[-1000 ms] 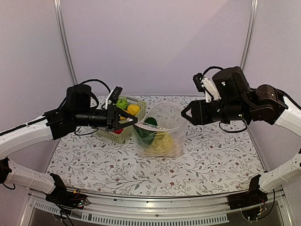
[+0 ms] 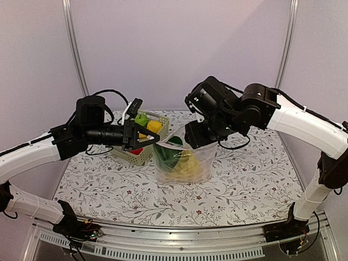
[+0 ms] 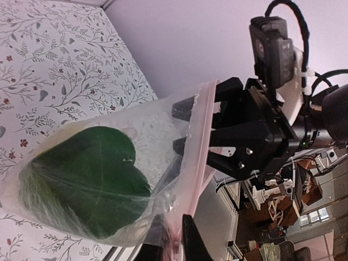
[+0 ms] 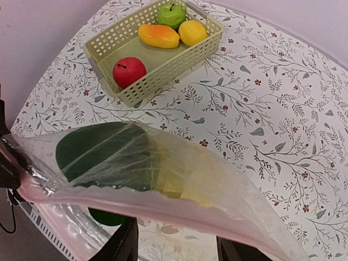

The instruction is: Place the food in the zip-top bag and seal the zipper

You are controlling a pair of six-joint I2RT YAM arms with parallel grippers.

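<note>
The clear zip top bag (image 2: 197, 167) stands on the table with its pink-edged mouth gaping. Inside it are a dark green food item (image 3: 92, 182) and something yellow (image 2: 185, 163), blurred by the plastic. My left gripper is shut on the bag's rim at one end of the mouth. At the mouth's other side, my right gripper (image 2: 197, 136) is open and reaches down over the bag. In the right wrist view, the pink zipper edge (image 4: 163, 213) runs across in front of the right fingers (image 4: 126, 242), which stand wide apart.
Behind the bag, a beige basket (image 4: 163, 68) holds a red apple (image 4: 129, 72), a green apple (image 4: 171, 16), a yellow lemon (image 4: 192, 32) and an orange-yellow mango (image 4: 158, 36). The patterned table (image 2: 244, 190) is clear to the right and in front.
The right gripper swung left and tipped downward over the bag's mouth. The left gripper has kept its place at the rim.
</note>
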